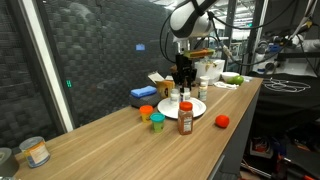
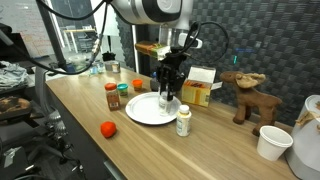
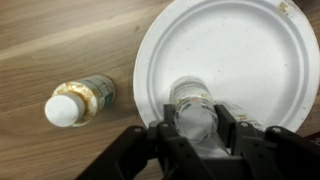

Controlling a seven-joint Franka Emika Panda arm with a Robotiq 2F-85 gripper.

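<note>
My gripper points down over a white round plate (image 3: 228,40), shut on a small bottle (image 3: 194,100) with a pale cap. In the wrist view the cap sits between the fingers. A second bottle lies partly hidden beside the right finger, over the plate's lower edge. Exterior view 1 has the gripper (image 1: 184,82) above the plate (image 1: 197,109), with a white-capped bottle (image 1: 174,96) just left of it. Whether the held bottle touches the plate I cannot tell. Another white-capped bottle (image 3: 78,103) stands off the plate, also seen as a bottle (image 2: 183,121) in exterior view 2.
Around the plate are a red-lidded jar (image 1: 185,119), a red tomato-like object (image 1: 222,121), a teal cup (image 1: 157,122) and an orange one (image 1: 147,110). A brown moose figure (image 2: 252,94) and white cup (image 2: 271,143) stand across the table. The near left wood has a tin and a dark grey roll-like object on it.
</note>
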